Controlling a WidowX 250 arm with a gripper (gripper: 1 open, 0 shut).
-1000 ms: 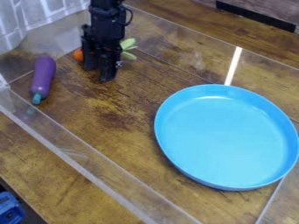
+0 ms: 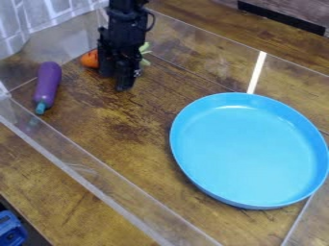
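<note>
The black gripper (image 2: 121, 67) reaches down from the top of the view to the upper left of the table. It sits over an orange carrot-like toy (image 2: 90, 59) with pale green leaves (image 2: 144, 54), hiding part of it. Whether its fingers are open or shut on anything cannot be made out. A purple eggplant-like toy (image 2: 46, 85) lies to the left of the gripper, apart from it.
A large blue plate (image 2: 248, 149) covers the right side of the wooden table. Clear plastic edging runs along the left and lower left, with a small blue object (image 2: 8, 231) in the bottom corner. The middle is bare.
The gripper has shifted very slightly, and less of the green leaves shows beside it. The purple toy and plate are unmoved.
</note>
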